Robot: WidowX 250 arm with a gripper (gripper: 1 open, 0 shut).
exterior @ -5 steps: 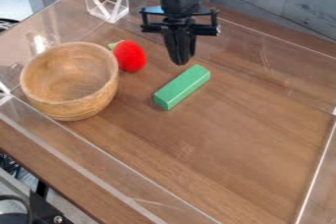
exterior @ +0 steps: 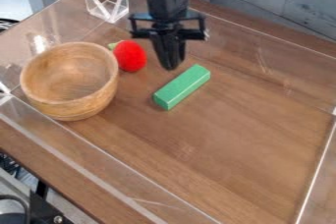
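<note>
My black gripper [exterior: 168, 51] hangs over the back middle of the wooden table, shut, with nothing visible between its fingers. Below it to the left lies a red round object [exterior: 130, 57] with a small green part behind it. A green block [exterior: 182, 87] rests diagonally on the table, below and right of the gripper. A wooden bowl [exterior: 69, 96] stands at the left, in front of the red object.
A clear plastic-like angular object [exterior: 106, 7] is at the back left. The table [exterior: 237, 149] is bare across the front and right. A grey wall runs along the back right.
The gripper has shifted slightly down and to the left. The objects on the table have stayed in place.
</note>
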